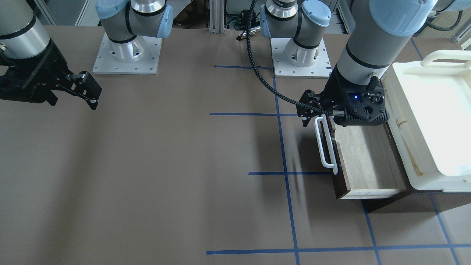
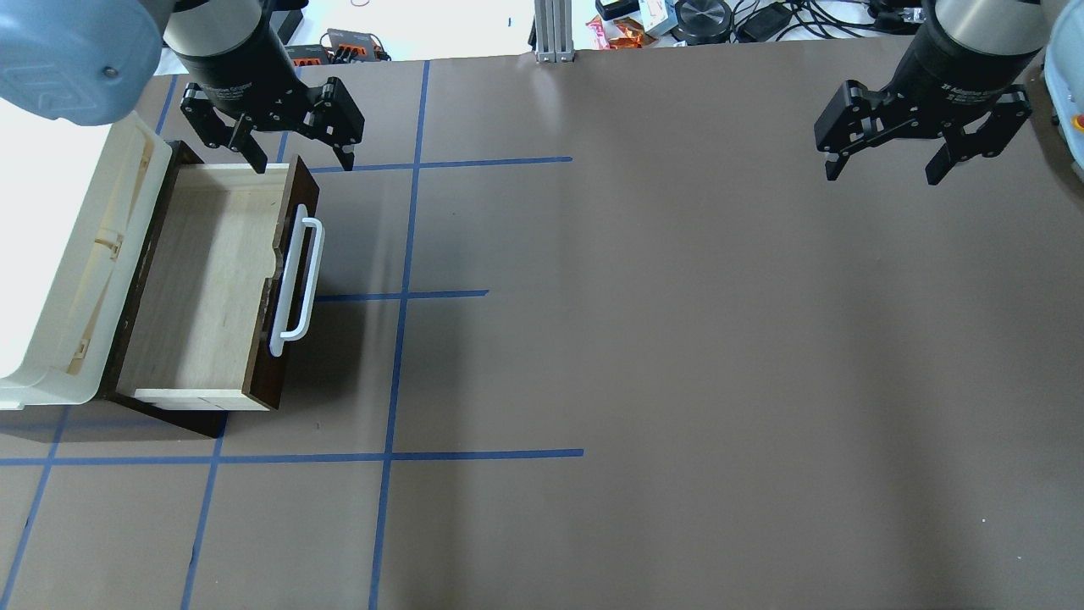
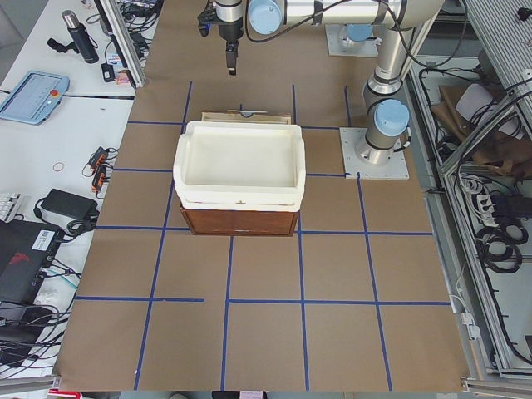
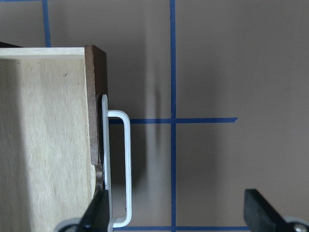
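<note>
My gripper [image 2: 299, 163] stands open with nothing between its fingers, above the far end of a pulled-out drawer [image 2: 203, 285] of pale wood with dark sides. The drawer is empty and has a white bar handle [image 2: 312, 280] on its front. In the left wrist view, the handle [image 4: 127, 164] runs vertically between my fingertips' level and the drawer's edge, left of centre. A white tray-like box [image 1: 446, 123] sits on the dark cabinet [image 3: 239, 221], beside the open drawer [image 1: 366, 159].
A second arm's gripper [image 1: 75, 88] hangs at the other side of the workspace. The taped table floor [image 2: 650, 366] around the drawer's front is clear. Cables and clutter lie beyond the table's edges.
</note>
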